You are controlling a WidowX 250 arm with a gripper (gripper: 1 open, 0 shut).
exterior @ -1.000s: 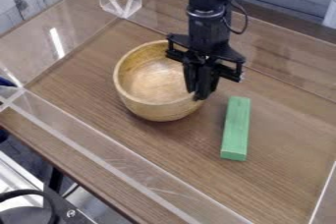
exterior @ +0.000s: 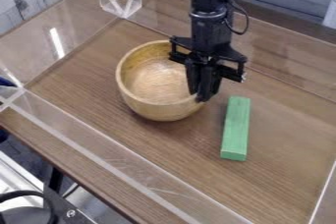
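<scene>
The black robot arm (exterior: 210, 31) reaches down from the top centre. Its gripper (exterior: 202, 88) is at the right rim of a large light wooden bowl (exterior: 144, 85), with the fingers at or just inside the rim; whether they are open or shut is hard to tell. A green rectangular block (exterior: 237, 130) lies on the wooden table to the right of the bowl, a short way below and right of the gripper.
The wooden table (exterior: 132, 159) has free room at the lower middle and right. A clear V-shaped plastic piece (exterior: 120, 0) sits at the back left. Black cables (exterior: 33, 200) lie at the lower left.
The arm and gripper have shifted very slightly at the bowl's right rim. The bowl has shifted very slightly to the right with the gripper; the green block looks unmoved.
</scene>
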